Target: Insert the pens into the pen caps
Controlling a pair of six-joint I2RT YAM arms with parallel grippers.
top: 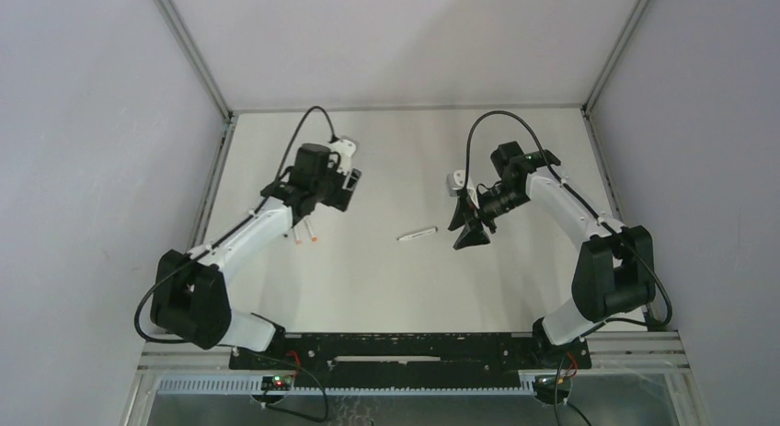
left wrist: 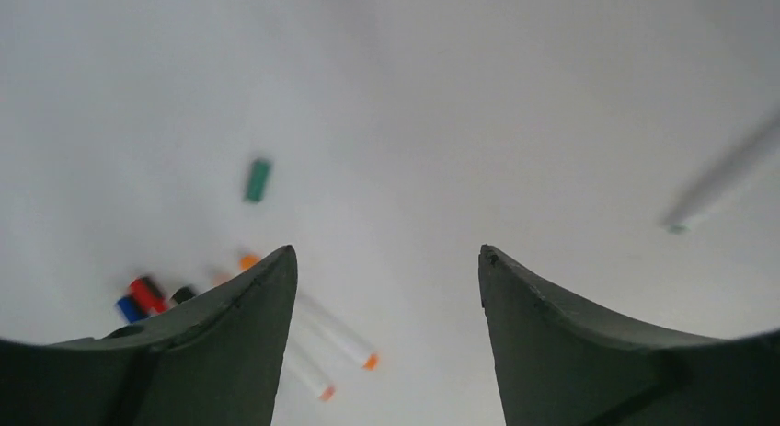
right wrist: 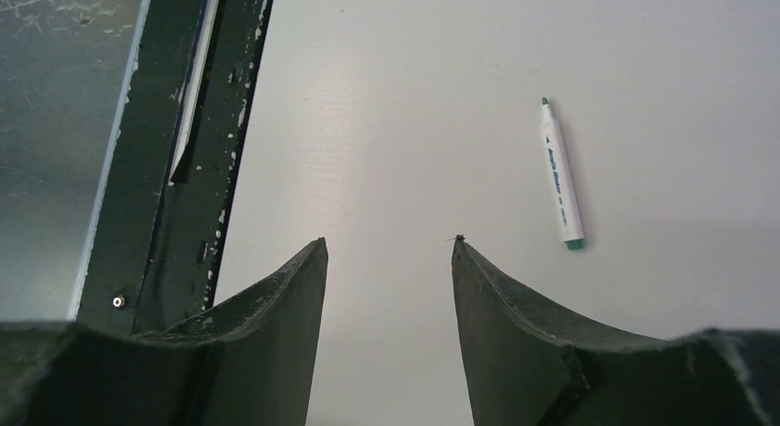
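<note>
A white pen with a green end [top: 417, 234] lies alone mid-table; the right wrist view shows it [right wrist: 559, 175] with its dark tip exposed. My open left gripper is raised at the left, over a loose green cap [left wrist: 258, 179], red [left wrist: 149, 294], blue [left wrist: 129, 306] and black caps [left wrist: 182, 294], and two white pens with orange ends [left wrist: 336, 325] [left wrist: 308, 371], partly hidden by a finger in the blurred left wrist view. My open right gripper hangs empty to the right of the lone pen.
The white table [top: 386, 288] is largely clear in the middle and front. A black rail [top: 432, 352] runs along the front edge, and walls enclose the sides and back.
</note>
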